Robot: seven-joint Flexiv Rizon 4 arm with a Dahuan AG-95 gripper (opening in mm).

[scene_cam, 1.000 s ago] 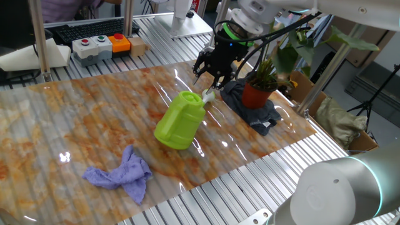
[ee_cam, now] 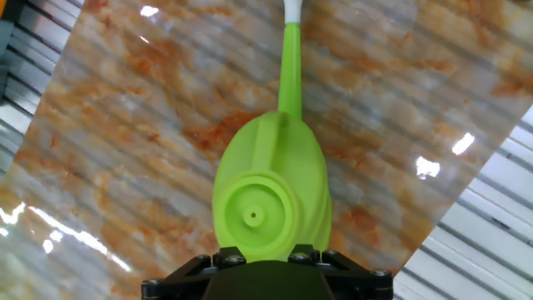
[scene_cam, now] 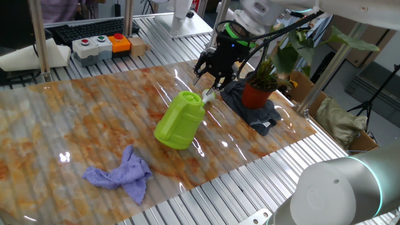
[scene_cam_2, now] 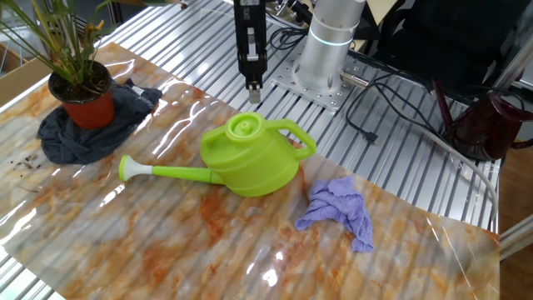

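A bright green watering can [scene_cam_2: 250, 162] stands upright on the marbled sheet, its long spout ending in a white and green rose [scene_cam_2: 137, 169]. Its handle [scene_cam_2: 293, 137] points away from the spout. My gripper [scene_cam: 206, 84] hangs in the air, pointing down, with its two fingers spread apart and nothing between them. In exterior view 2, the gripper [scene_cam_2: 255, 97] appears behind and above the can's top, apart from it. From the wrist, the can [ee_cam: 275, 183] lies straight ahead with its round cap nearest; the fingertips are not clearly visible there.
A crumpled purple cloth [scene_cam_2: 337, 210] lies near the can's handle side. Beyond the spout, a potted plant [scene_cam_2: 90, 104] rests on a dark cloth [scene_cam_2: 54, 137]. A dark red kettle [scene_cam_2: 491, 125] stands at the side. Button boxes [scene_cam: 94, 50] line the far edge. Much of the marbled sheet is clear.
My gripper has shifted very slightly to the right in exterior view 1, still with spread fingers. The can, cloth and plant have not moved.
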